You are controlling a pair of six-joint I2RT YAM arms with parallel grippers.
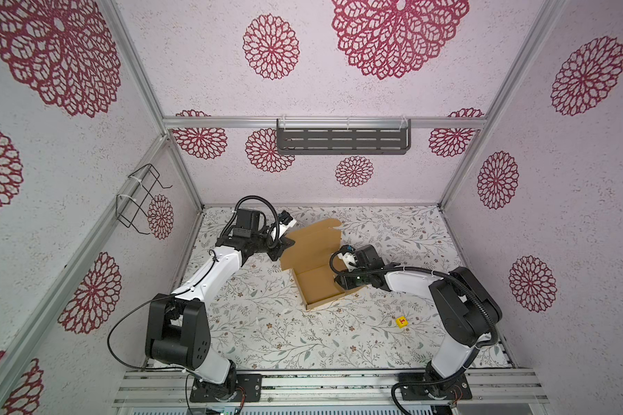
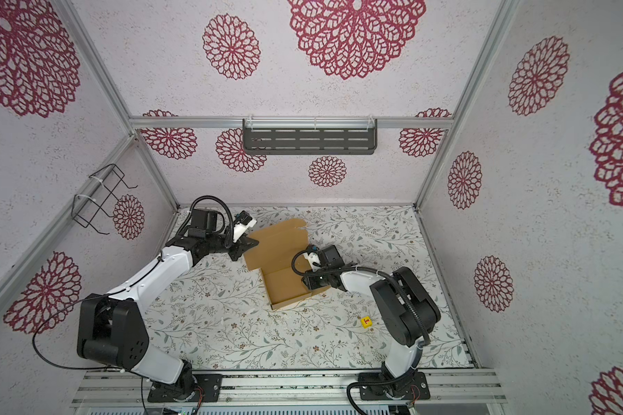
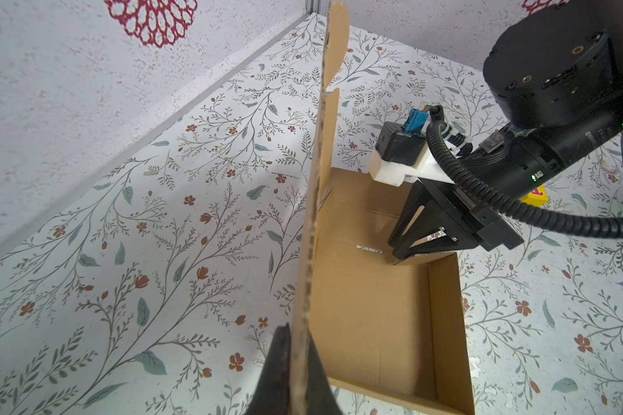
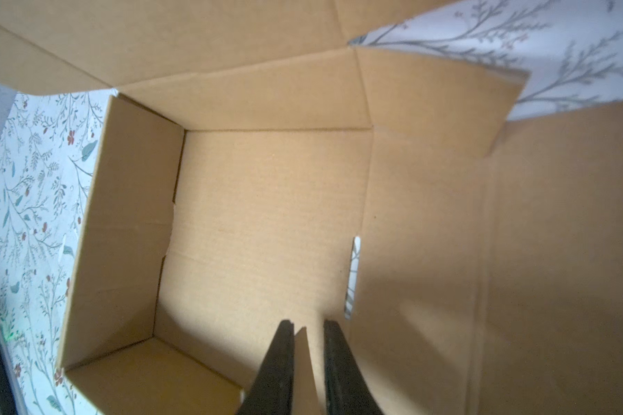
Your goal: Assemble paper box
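The brown cardboard box (image 1: 318, 285) lies mid-table, its lid panel (image 1: 313, 243) raised at the back. Seen from the left wrist, the lid (image 3: 316, 186) stands nearly edge-on, its near edge running between the fingertips of my left gripper, which is shut on it. My right gripper is low over the box's right side, shut with a thin cardboard flap (image 4: 302, 373) between its fingers. Upright side walls (image 4: 121, 228) show at the box's left. On the right, a panel (image 4: 560, 263) spreads outward past a crease and a slot (image 4: 353, 276).
A small yellow block (image 1: 401, 321) sits on the table to the right, in front of the right arm. The patterned tabletop (image 1: 256, 325) is clear in front of the box and to its left. A grey rack (image 1: 342, 141) hangs on the back rail.
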